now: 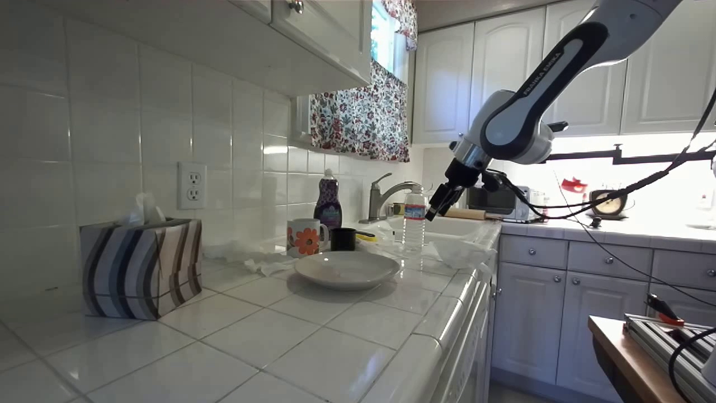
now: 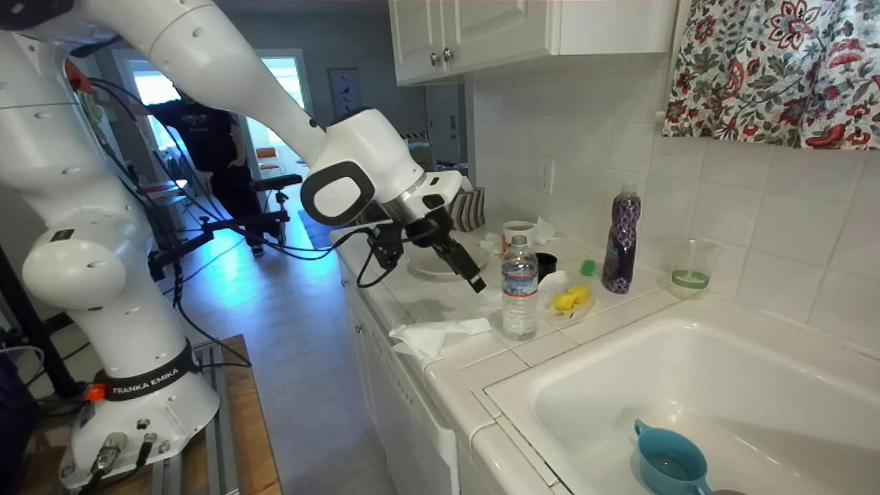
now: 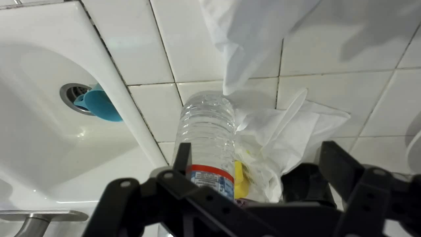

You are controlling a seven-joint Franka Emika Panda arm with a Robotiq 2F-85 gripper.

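Observation:
A clear water bottle [image 2: 520,304] with a red and blue label stands upright on the tiled counter close to the sink. Just beside its upper part, on the robot's side, is my gripper [image 1: 437,209], tilted downward and apart from the counter. In the wrist view the two black fingers [image 3: 340,169] are spread wide, so the gripper is open. The bottle [image 3: 207,138] there runs behind the left finger, its cap end hidden by the gripper body. A black cup [image 3: 306,183] and a crumpled white tissue [image 3: 290,138] show below, between the fingers. Nothing is gripped.
The white sink [image 2: 767,388] holds a teal cup [image 2: 672,460]. A plate [image 1: 347,267], flower mug [image 1: 305,238], purple soap bottle [image 1: 328,201] and yellow item [image 2: 571,298] share the counter. A tissue box [image 1: 181,265] stands at the near left; the foreground tiles are clear.

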